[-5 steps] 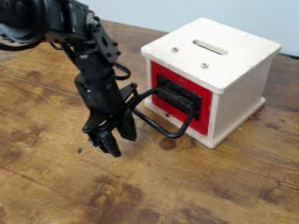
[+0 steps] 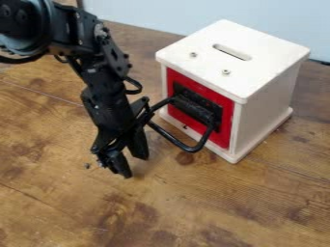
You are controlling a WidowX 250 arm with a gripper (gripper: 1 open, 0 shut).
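Observation:
My black gripper (image 2: 125, 154) hangs low over the wooden floor, left of a white wooden box (image 2: 230, 68) with a red front panel (image 2: 221, 135). Set into that panel is a black slotted piece (image 2: 198, 108), with a black bent tube or handle (image 2: 190, 147) sticking out toward my arm. The gripper's fingers point down; whether they are apart or closed is hard to tell. The box's top has a slot and small round fittings.
Bare wooden surface (image 2: 165, 212) lies open in front and to the left. A pale wall runs along the back right, behind the box.
My arm and gripper have shifted slightly to the left and down. The box has not moved.

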